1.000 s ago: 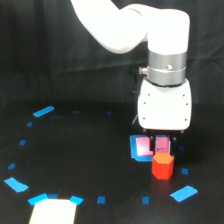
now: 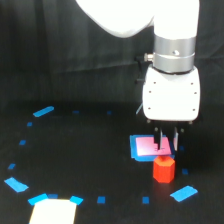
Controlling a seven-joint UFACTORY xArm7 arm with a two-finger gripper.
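Note:
My gripper points downward at the right of the table, its dark fingers spaced apart. A red block with a faceted outline stands right below and in front of the fingertips. Behind it, a pink square shows on a blue square, partly covered by the fingers and the red block. Part of the pink is visible between the fingers. Whether the fingers touch or grip anything is too small to make out.
Blue tape pieces lie about the black table, including strips at the back left, front left and front right. A pale square is cut off by the front edge. The middle left is mostly clear.
The hand now appears a little higher and slightly to the right. More of the pink square shows, and the red block appears slightly lower in the view.

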